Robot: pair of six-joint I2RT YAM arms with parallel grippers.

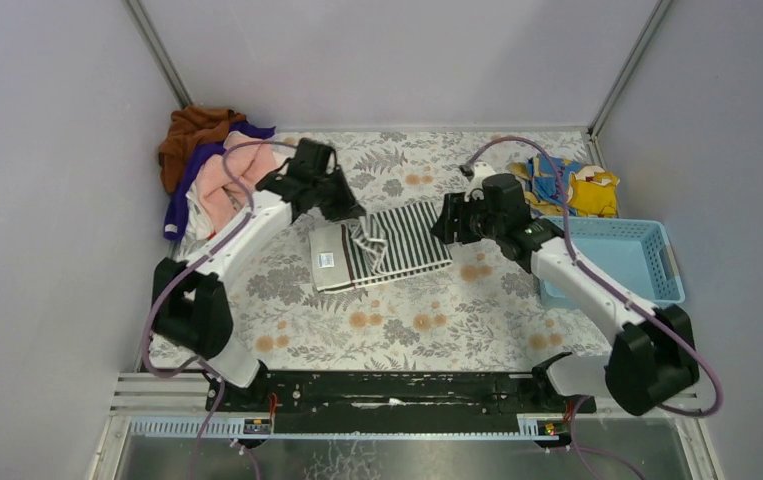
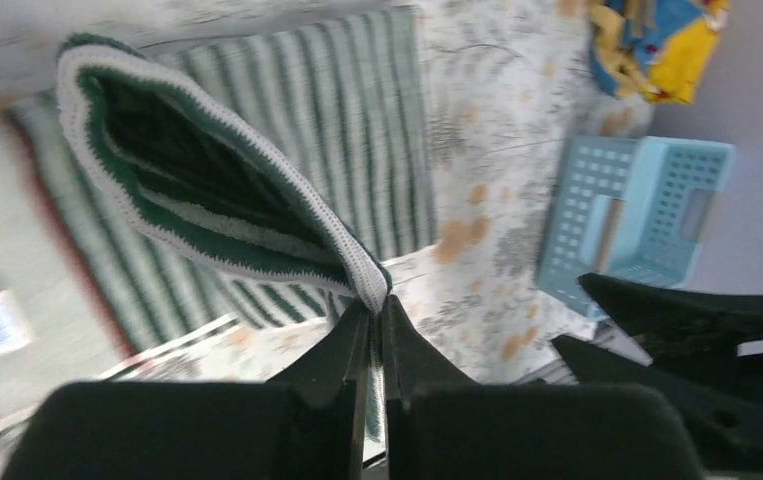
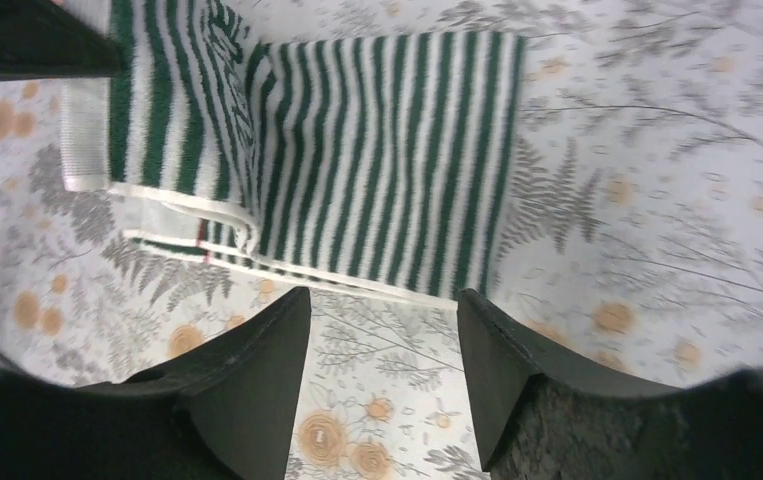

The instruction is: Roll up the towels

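Observation:
A green-and-white striped towel (image 1: 412,240) lies on the patterned table, its plain light end (image 1: 327,258) bared at the left. The left end of its top layer is lifted, and in the left wrist view this raised fold (image 2: 207,190) runs into my left gripper, shut on its edge. Above the towel's right part hovers my right gripper (image 1: 445,218). In the right wrist view the fingers (image 3: 275,350) of that gripper stand apart with nothing between them, over the towel's front edge.
A light blue basket (image 1: 612,228) stands at the right, with yellow and blue cloths (image 1: 572,185) heaped behind it. Brown, purple and pink cloths (image 1: 222,170) are piled at the back left. The table front is clear.

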